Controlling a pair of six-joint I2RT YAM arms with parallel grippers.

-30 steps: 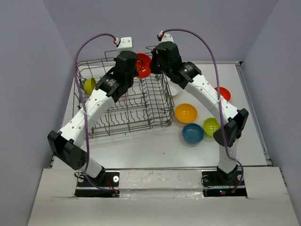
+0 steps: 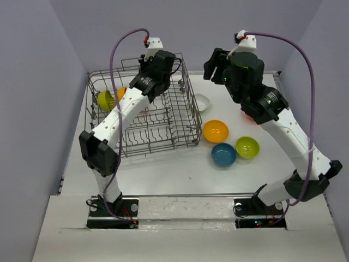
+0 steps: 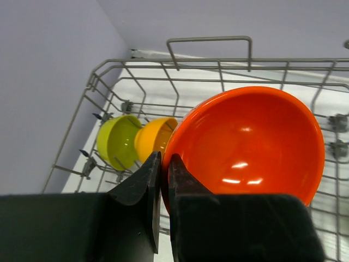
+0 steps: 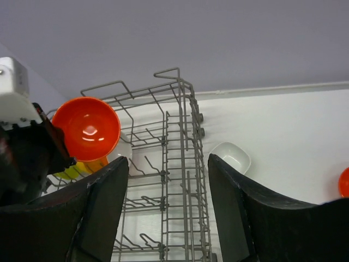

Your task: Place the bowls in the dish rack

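Observation:
My left gripper is shut on the rim of a red bowl [image 3: 245, 142], raised over the back of the dish rack [image 2: 163, 147]. A green bowl [image 3: 117, 142] and a yellow bowl [image 3: 150, 139] stand on their sides at the rack's left. My right gripper is open and empty, right of the rack's back corner. On the counter lie a white bowl [image 2: 200, 102], an orange bowl [image 2: 215, 131], a blue bowl [image 2: 223, 155], a lime bowl [image 2: 247, 147] and another red bowl [image 4: 344, 183], largely under my right arm in the top view.
Grey walls enclose the sides and back of the counter [image 2: 180, 180]. Its front strip is clear. The rack's middle and front rows look empty.
My right gripper has opened and moved right, away from the red bowl. My left gripper has shifted slightly left and back with that bowl in it.

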